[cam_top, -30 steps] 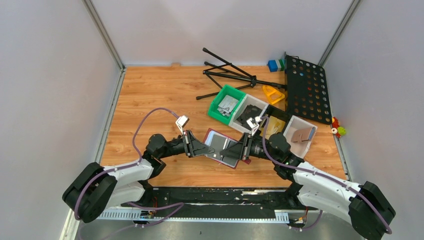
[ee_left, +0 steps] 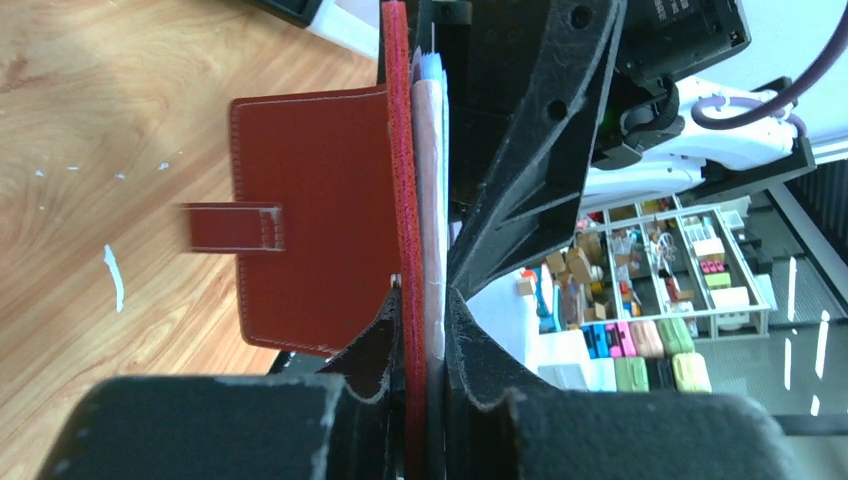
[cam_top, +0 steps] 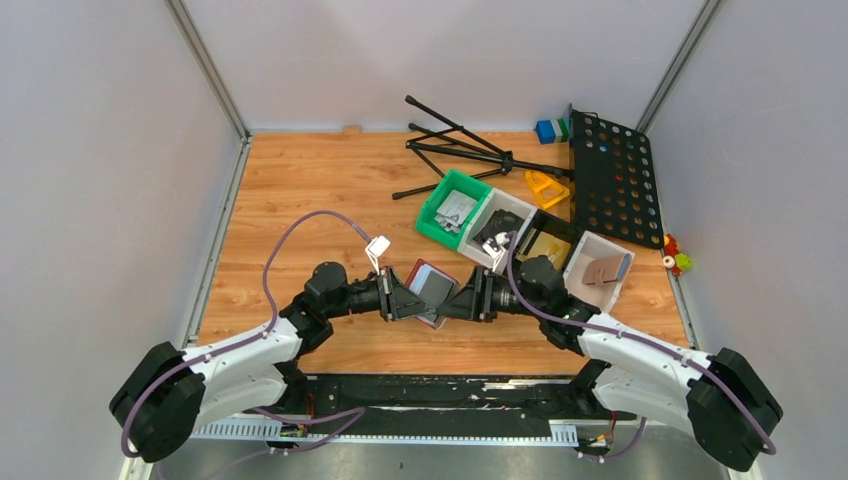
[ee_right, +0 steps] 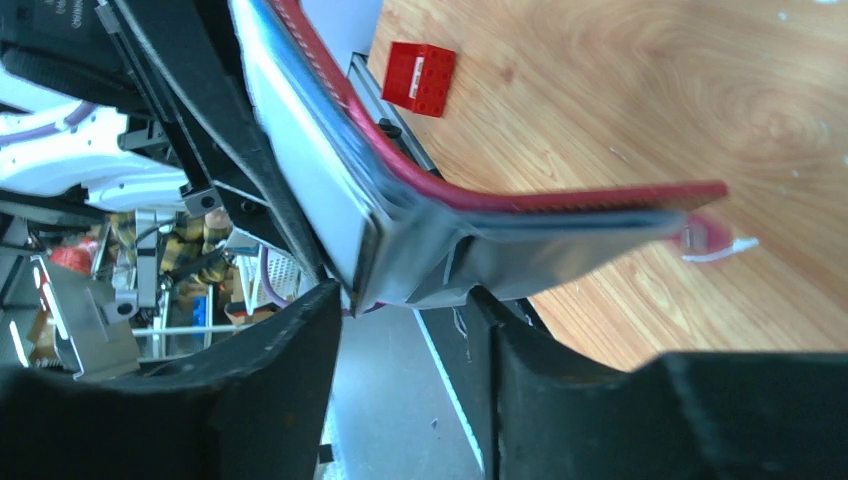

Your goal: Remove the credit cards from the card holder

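Note:
A red leather card holder (cam_top: 432, 285) with pale cards or sleeves is held in my left gripper at the front middle. In the left wrist view its red flap (ee_left: 310, 210) with a strap hangs open, and my left gripper is shut on the holder's edge beside a white-blue stack. In the right wrist view the holder (ee_right: 450, 195) spreads above my right gripper, whose fingers stand part open just below the sleeves; whether they touch is unclear.
Green (cam_top: 432, 225), white and dark bins stand behind the right arm. A tripod (cam_top: 460, 150) and black perforated panel (cam_top: 615, 180) lie at the back. A red brick (ee_right: 425, 85) shows on the table. The left of the table is clear.
The holder has lifted or tilted and looks narrower from above. The left gripper has shifted slightly down in view, and the right arm has moved slightly.

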